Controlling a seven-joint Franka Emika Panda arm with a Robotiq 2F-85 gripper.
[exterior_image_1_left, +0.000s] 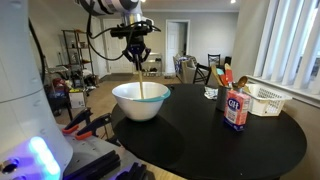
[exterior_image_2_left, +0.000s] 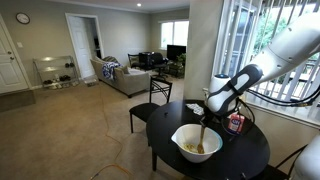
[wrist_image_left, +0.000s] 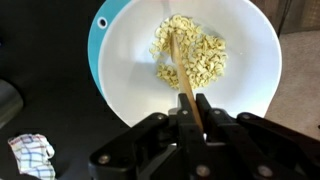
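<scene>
A large white bowl (exterior_image_1_left: 133, 107) with a teal patch along its rim stands near the table's left edge. Pale, curved pasta pieces (wrist_image_left: 207, 66) lie in a heap on its floor in the wrist view. My gripper is shut on the handle of a long wooden utensil (wrist_image_left: 184, 75). Its far end reaches into the heap, so the tip's shape is partly hidden. Seen from outside, the gripper (exterior_image_1_left: 138, 64) is above the bowl, with the utensil (exterior_image_1_left: 140, 76) pointing down into it.
A red and blue carton (exterior_image_1_left: 236, 108) stands to the right on the black table (exterior_image_1_left: 190, 140). Behind it are a utensil holder (exterior_image_1_left: 222, 95) and a white basket (exterior_image_1_left: 266, 101). A checkered cloth (wrist_image_left: 32, 155) lies beside the bowl. The table's middle is clear.
</scene>
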